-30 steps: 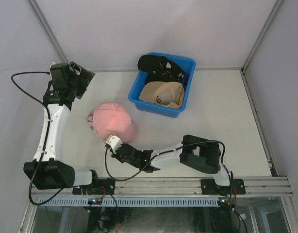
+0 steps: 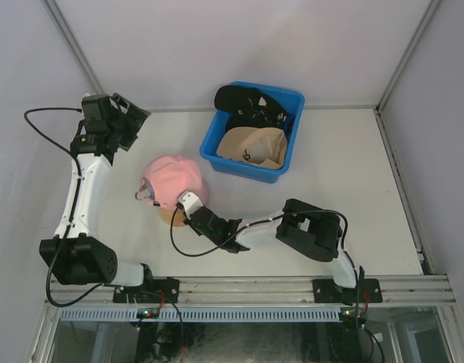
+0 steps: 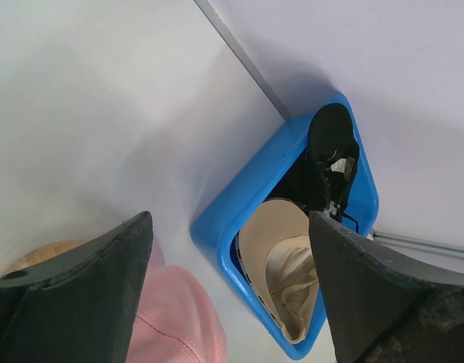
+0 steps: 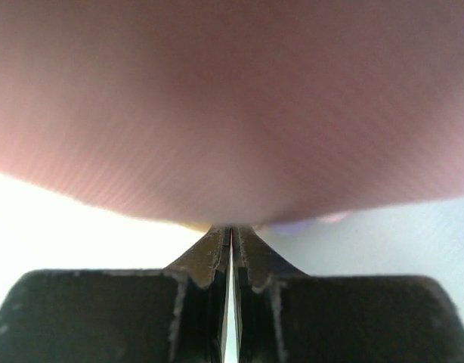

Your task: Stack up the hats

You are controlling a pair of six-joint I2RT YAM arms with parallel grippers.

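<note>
A pink cap (image 2: 171, 180) lies tilted on the left of the table, its strap opening towards the left. From under its lower edge shows the tan brim (image 2: 168, 216) of another hat. My right gripper (image 2: 183, 203) is at the pink cap's lower edge. In the right wrist view its fingers (image 4: 198, 257) are together, with blurred pink cloth (image 4: 232, 113) right over their tips; nothing clearly shows between them. My left gripper (image 2: 135, 122) hovers at the back left, away from the hats. Its fingers (image 3: 103, 295) stand apart with nothing held.
A blue bin (image 2: 247, 171) at the back holds a black cap (image 2: 251, 106) and a beige cap (image 2: 251, 146). The right side of the table (image 2: 345, 166) is bare. My right arm (image 2: 292, 227) crosses the front middle.
The right gripper has moved up and slightly right. The pink cap has tipped and turned, uncovering the tan brim below and more of the strap opening. My left arm has shifted slightly right.
</note>
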